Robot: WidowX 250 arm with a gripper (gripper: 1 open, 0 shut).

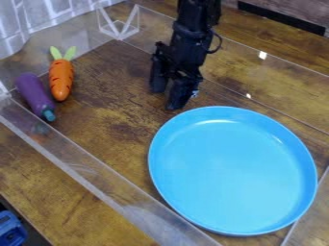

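The black robot arm reaches down from the top centre to the wooden floor, where its gripper (175, 85) sits low behind the blue plate. A small light object, too small and dark to identify, shows by the gripper's lower right. Whether the fingers are open or shut on it cannot be seen. At the left lie an orange carrot toy (61, 75) and a purple eggplant toy (35, 96).
A large blue plate (232, 171) fills the lower right. Clear plastic walls edge the wooden surface (110, 125). A small blue object (8, 231) is at the bottom-left corner. Bare wood lies left of the gripper.
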